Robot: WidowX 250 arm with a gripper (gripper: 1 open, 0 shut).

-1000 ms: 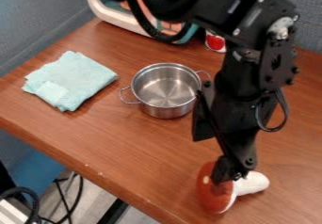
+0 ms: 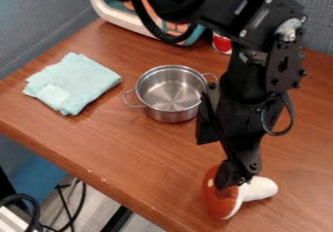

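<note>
The black arm comes down from the top right, and its gripper (image 2: 237, 177) is low over the table's near right part, at a red toy with a white stem (image 2: 258, 189), like a mushroom. The fingertips touch or overlap the red part; whether they are shut on it is hidden by the gripper's body.
A steel pot (image 2: 166, 97) with two handles stands in the middle of the wooden table (image 2: 104, 148). A folded pale blue cloth (image 2: 72, 80) lies to the left. A white bin (image 2: 120, 7) and a red can (image 2: 220, 43) are at the back. Cables hang beyond the front left edge.
The arm and gripper have shifted very slightly at the red toy; the other objects are unchanged.
</note>
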